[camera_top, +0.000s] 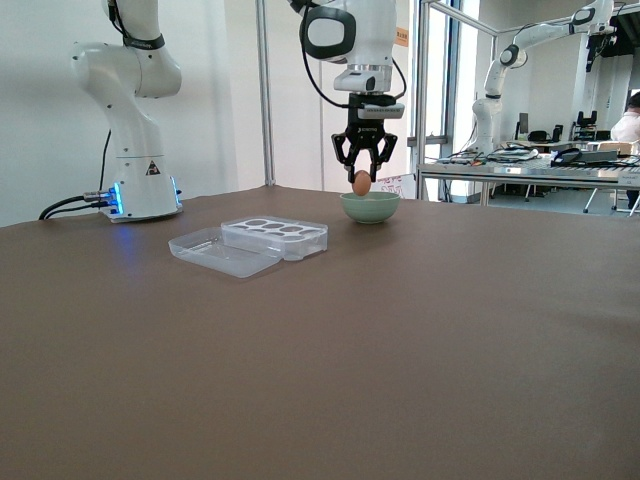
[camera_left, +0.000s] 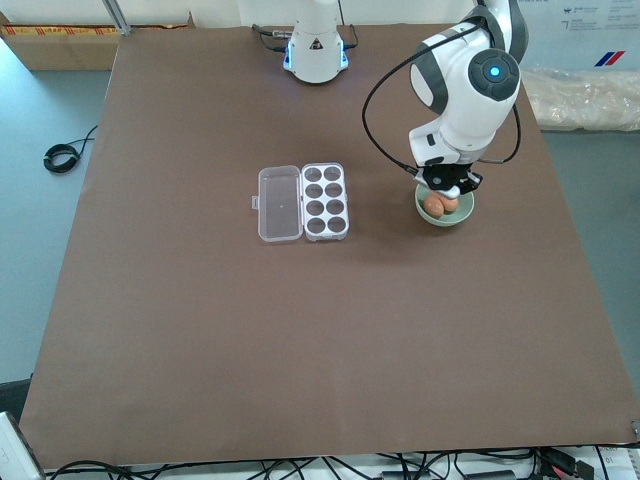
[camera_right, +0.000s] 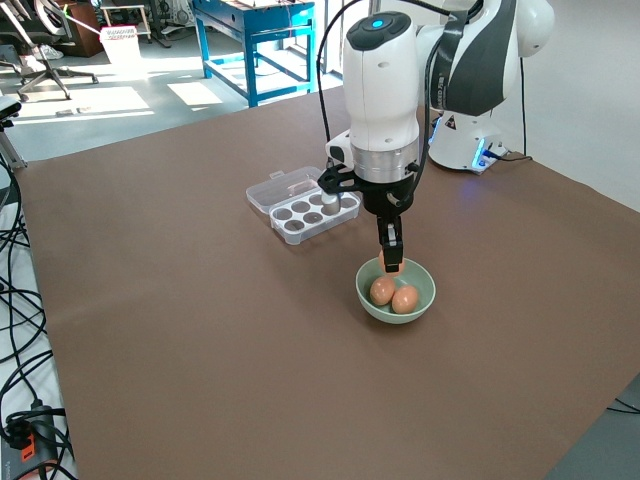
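My gripper (camera_top: 362, 165) is shut on a brown egg (camera_top: 362, 184), held low over a green bowl (camera_top: 370, 210) at the right of the egg carton. In the right view two more eggs, a left one (camera_right: 382, 290) and a right one (camera_right: 405, 299), lie in the bowl (camera_right: 370, 305), with the held egg partly hidden behind my fingers. The open clear carton (camera_left: 325, 200) lies on the table with its lid to the left; its cups look empty.
My white arm (camera_left: 315, 50) stands at the back edge with cables at its base. The front and left of the brown table (camera_left: 300, 350) are clear.
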